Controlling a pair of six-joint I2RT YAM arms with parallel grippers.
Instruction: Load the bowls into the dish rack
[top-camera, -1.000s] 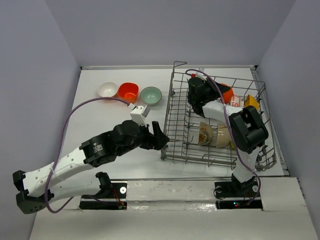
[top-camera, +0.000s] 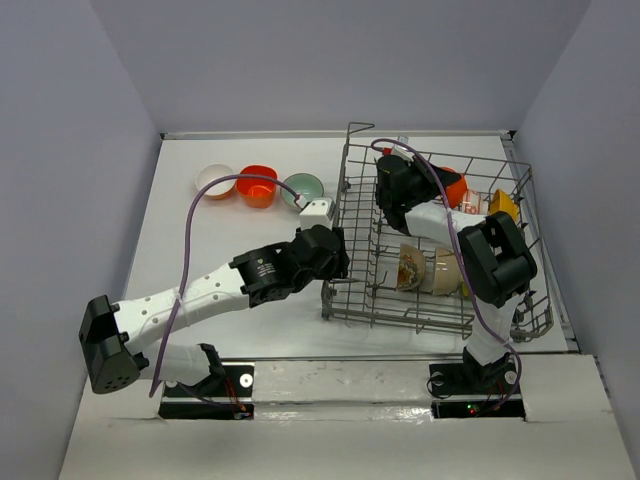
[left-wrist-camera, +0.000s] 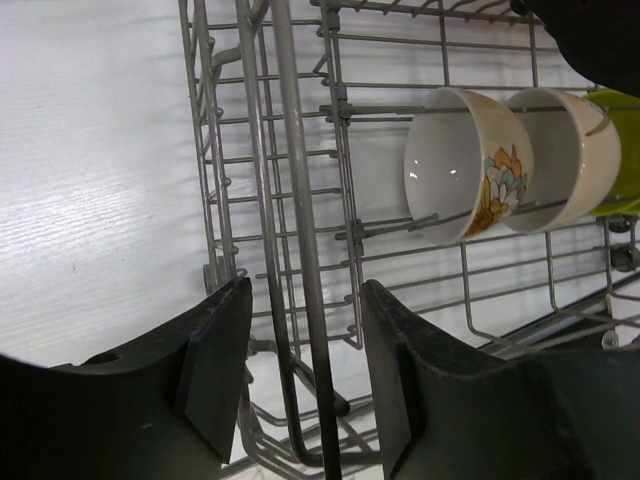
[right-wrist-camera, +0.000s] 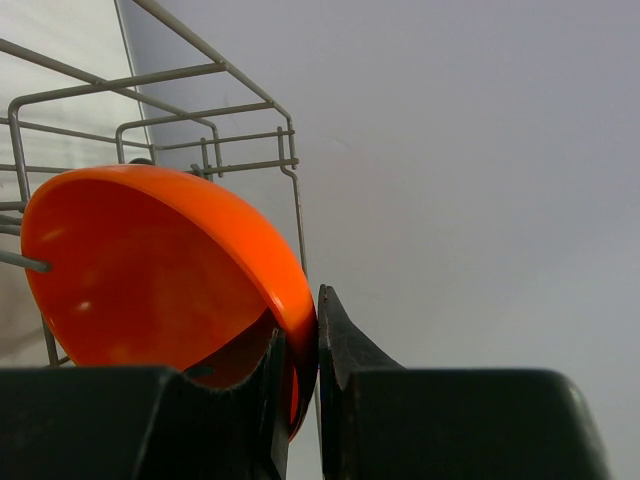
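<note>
In the top view my left gripper (top-camera: 340, 262) is at the rack's left side. The left wrist view shows that gripper open, with side wires of the dish rack (left-wrist-camera: 318, 340) running between its spread fingers and no bowl there. My right gripper has its fingers close together on either side of an orange bowl's (right-wrist-camera: 140, 265) rim; whether they grip it I cannot tell. That bowl leans on its side at the rack's back. A red-orange bowl (top-camera: 258, 188), a white bowl (top-camera: 214, 181) and a green bowl (top-camera: 302, 188) stand on the table left of the rack.
A flowered white bowl (left-wrist-camera: 445, 165) and another white bowl (left-wrist-camera: 575, 155) stand on edge in the rack, with a green one (left-wrist-camera: 622, 140) behind. A yellow bowl (top-camera: 503, 205) is at the rack's right. Bare white table (top-camera: 200, 245) lies left of the rack.
My left arm has swung right, bringing its gripper from just outside the rack onto its left side. The right arm and the bowls look unmoved.
</note>
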